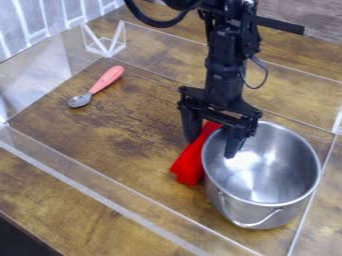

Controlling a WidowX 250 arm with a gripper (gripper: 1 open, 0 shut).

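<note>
My black gripper point(214, 134) hangs over a red elongated object point(187, 166) and the left rim of a large steel bowl point(267, 180). The red object lies against the bowl's left side, partly hidden by bowl and gripper. The fingers point down, somewhat apart; whether anything is between them is unclear.
A spoon with a pink handle point(106, 81) lies on the wooden table point(94, 160) at the upper left. Clear plastic walls edge the workspace. The left and middle of the table are otherwise clear.
</note>
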